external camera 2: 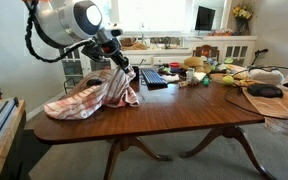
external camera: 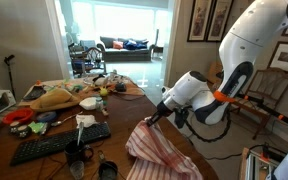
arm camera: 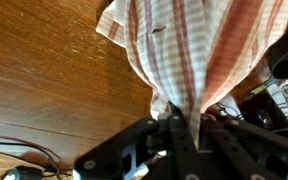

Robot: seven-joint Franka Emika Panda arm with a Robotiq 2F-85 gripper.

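Observation:
A striped cloth [external camera: 162, 152], white with reddish-orange lines, hangs partly lifted from the near end of the wooden table. One bunched part rises to my gripper [external camera: 156, 115], which is shut on it. In exterior view 2 the raised part of the cloth [external camera 2: 116, 90] tapers up to the gripper [external camera 2: 122, 62], while the rest lies in folds on the table [external camera 2: 184, 108]. The wrist view shows the cloth [arm camera: 184, 50] gathered to a narrow neck between the fingers; the fingertips are largely covered by it.
A black keyboard [external camera: 59, 143], dark mugs [external camera: 79, 158] and a glass stand left of the cloth. Farther back are a red bowl [external camera: 20, 115] and a tan plush-like item [external camera: 56, 100]. Bare wood lies behind the cloth.

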